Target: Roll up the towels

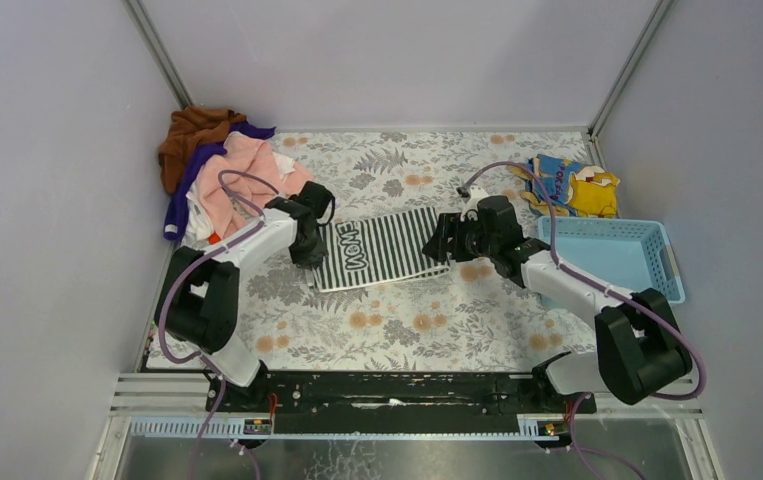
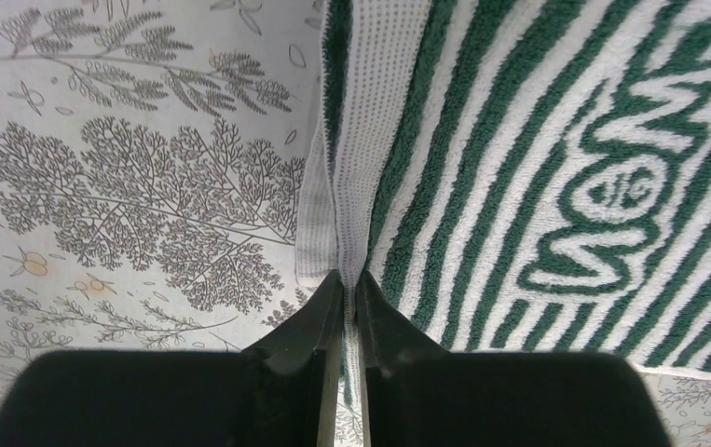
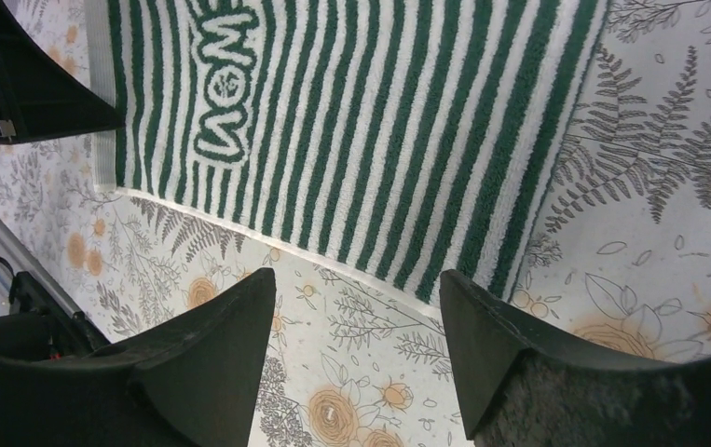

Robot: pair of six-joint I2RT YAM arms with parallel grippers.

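Note:
A green-and-white striped towel [image 1: 387,249] with raised lettering lies folded in layers on the middle of the patterned table. At its left end is my left gripper; its fingers are close together, with the towel's pale hem between them in the left wrist view. A lower white layer peeks out to the left of that hem. My right gripper stands open at the right end, nothing gripped between its fingers. One right fingertip [image 3: 454,282] overlaps the towel's near corner in the right wrist view; whether they touch I cannot tell.
A heap of clothes, with a pink cloth [image 1: 247,170] on it, fills the back left. A blue basket [image 1: 612,229] stands at the right, and a blue and yellow cloth [image 1: 572,186] lies behind it. Bare table shows in front of the towel.

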